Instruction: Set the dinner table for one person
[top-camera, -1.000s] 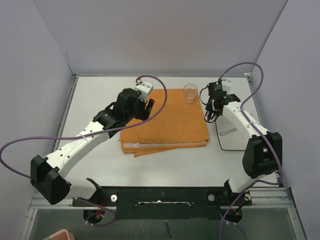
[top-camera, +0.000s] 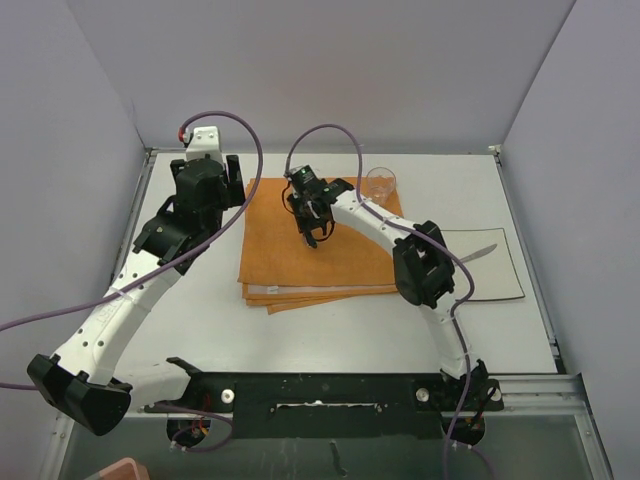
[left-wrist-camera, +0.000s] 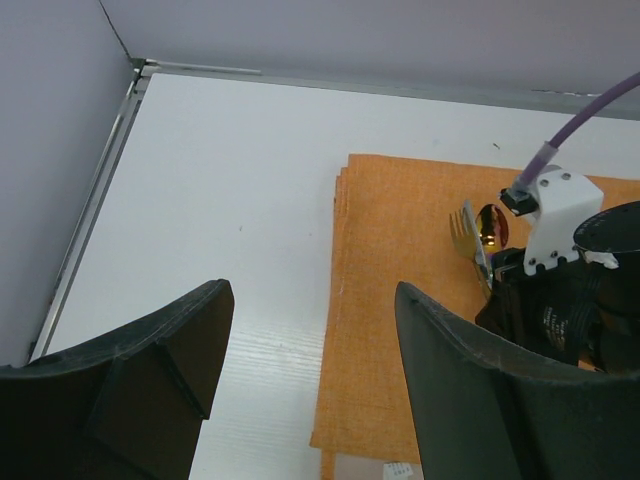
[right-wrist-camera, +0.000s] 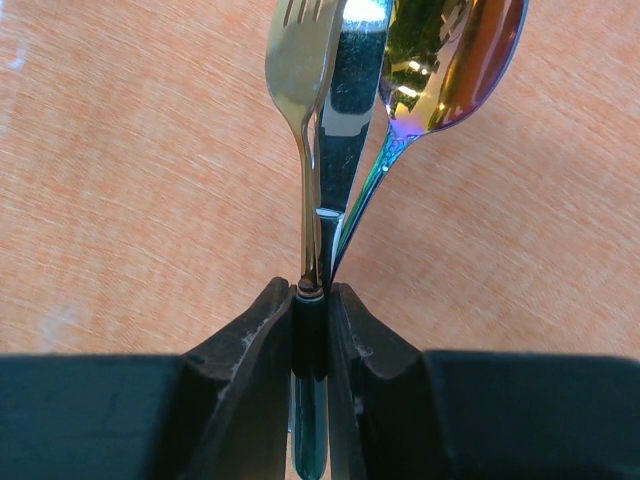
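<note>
An orange placemat (top-camera: 270, 250) lies on the white table, with a clear glass (top-camera: 380, 184) at its far right corner. Over the mat, my right gripper is shut on the handles of a fork (right-wrist-camera: 296, 80), a knife (right-wrist-camera: 350, 100) and a shiny spoon (right-wrist-camera: 440, 70), bunched together with their heads fanned out. Their heads also show in the left wrist view, beside the right gripper. My left gripper is open and empty, above the mat's left edge.
A white tray (top-camera: 505, 285) with one piece of cutlery (top-camera: 478, 253) on it is at the right. More orange cloth edges show under the mat's front. The table's left side is bare.
The right arm has swung left from the tray to over the mat with the cutlery. The left arm has drawn back left, off the mat's middle.
</note>
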